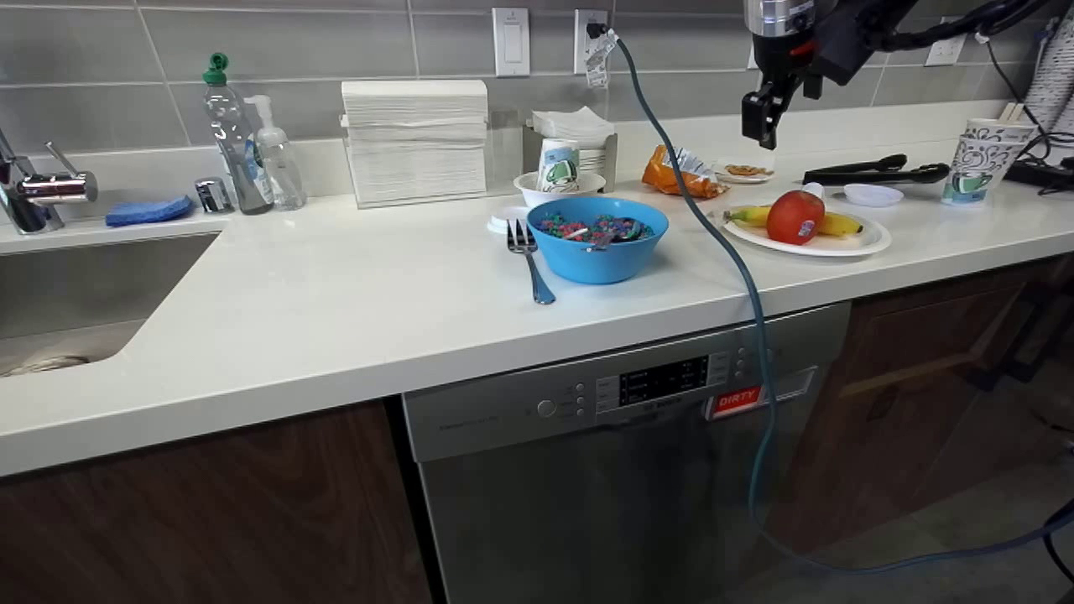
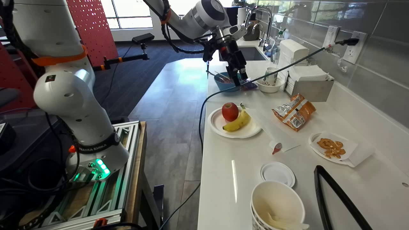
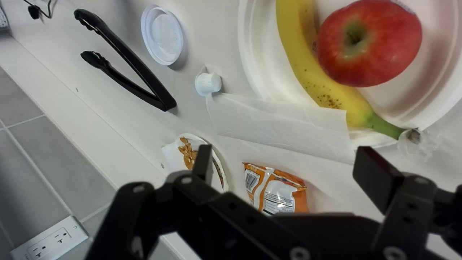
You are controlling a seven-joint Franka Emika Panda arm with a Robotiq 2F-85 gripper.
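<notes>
My gripper is open, its two black fingers wide apart with nothing between them. It hangs in the air above the counter, pointing down, as exterior view 1 shows (image 1: 762, 121). Below it in the wrist view lie an orange snack bag (image 3: 281, 190) and a strip of white paper (image 3: 286, 125). A white plate (image 3: 255, 52) bears a red apple (image 3: 370, 41) and a yellow banana (image 3: 299, 52), the apple resting against the banana. Part of a small plate with brown snacks (image 3: 187, 152) is hidden behind one finger.
A blue bowl (image 1: 594, 263) of wrapped candies stands beside a fork (image 1: 536, 272). A blue-green cable (image 1: 750, 287) crosses in front of the counter. Black tongs (image 3: 130, 60), a white lid (image 3: 162, 34) and a paper cup (image 1: 982, 166) occupy the other end. Bare counter extends toward the sink (image 1: 101, 272).
</notes>
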